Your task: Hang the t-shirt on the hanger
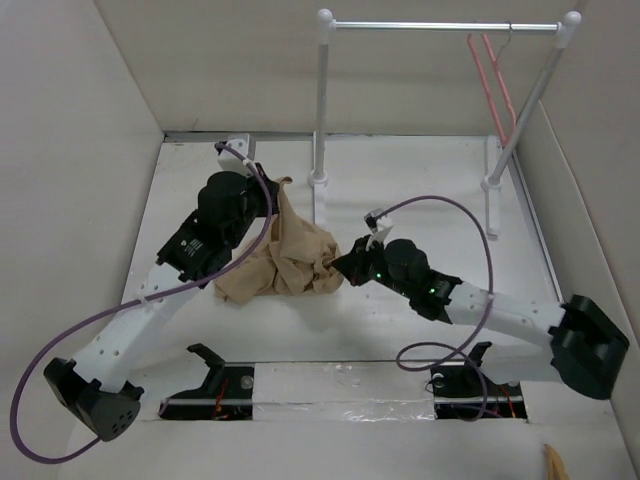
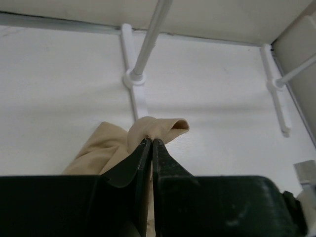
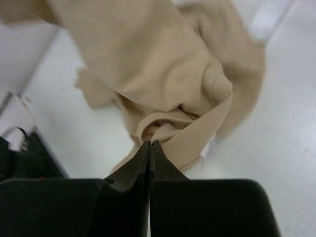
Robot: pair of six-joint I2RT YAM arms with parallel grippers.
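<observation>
The tan t shirt (image 1: 290,260) is bunched on the white floor at centre left, part of it lifted. My left gripper (image 1: 266,190) holds that raised part, shut on the cloth, which pokes up past the fingertips in the left wrist view (image 2: 153,142). Lower down on the right, my right gripper (image 1: 338,263) is shut on a fold at the shirt's near edge, seen at its fingertips in the right wrist view (image 3: 152,144). A pink hanger (image 1: 490,92) hangs from the rail at upper right.
The white rack has a metal rail (image 1: 430,26), uprights and feet, one foot (image 1: 492,210) at right. The floor between the uprights is clear. Walls enclose the left, back and right sides.
</observation>
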